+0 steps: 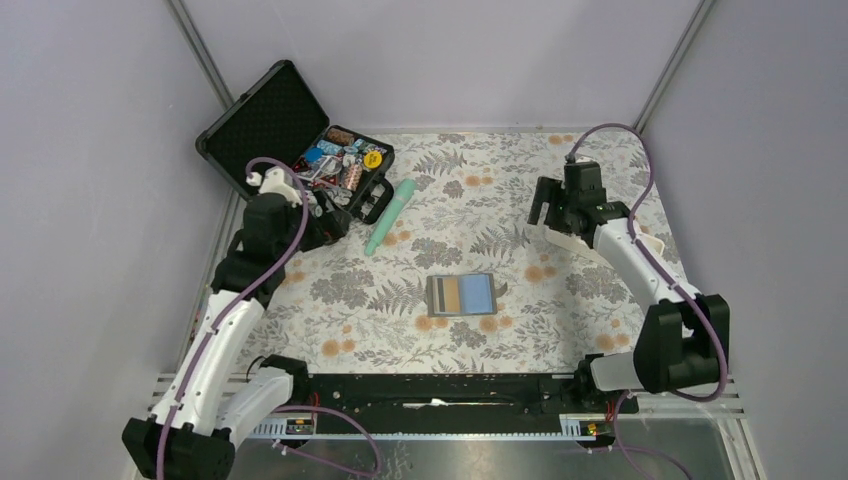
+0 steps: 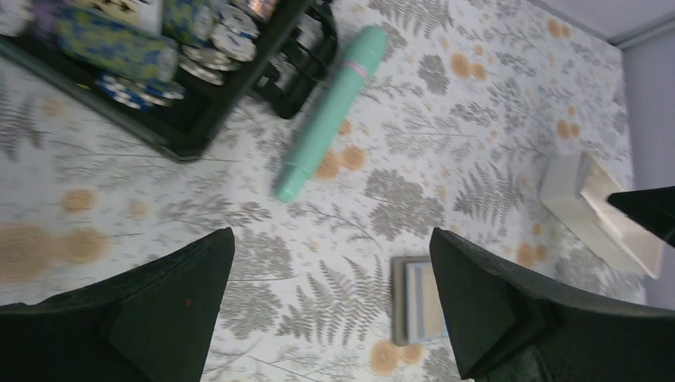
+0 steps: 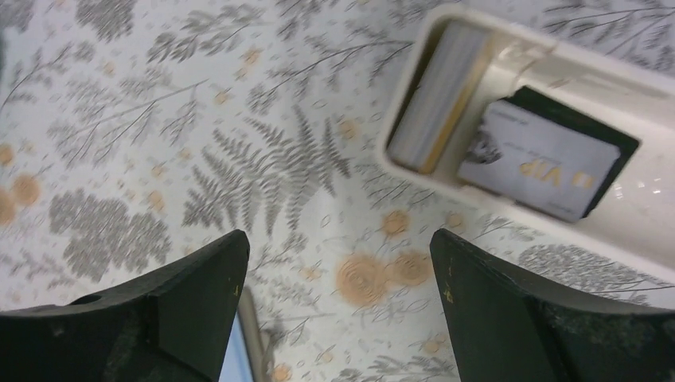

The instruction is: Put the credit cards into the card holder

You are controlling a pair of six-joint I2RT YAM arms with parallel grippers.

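Note:
The card holder (image 1: 429, 297) lies flat near the middle front of the table, grey-edged with tan and blue areas; whether these are cards cannot be told. In the right wrist view a silvery card (image 3: 541, 159) marked VIP rests over a dark green one (image 3: 627, 151) inside the white tray (image 3: 487, 196). My left gripper (image 1: 328, 222) stands open at the left by the black case, well away from the holder. Over at the right, my right gripper (image 1: 546, 202) is also open, beside the tray. Nothing shows between either pair of fingers.
An open black case (image 1: 262, 125) full of small items occupies the back left. Beside it lies a green cylinder (image 1: 390, 218). A grey and tan block (image 3: 446, 95) fills one end of the tray. Table space between the arms is clear except for the card holder and the green cylinder.

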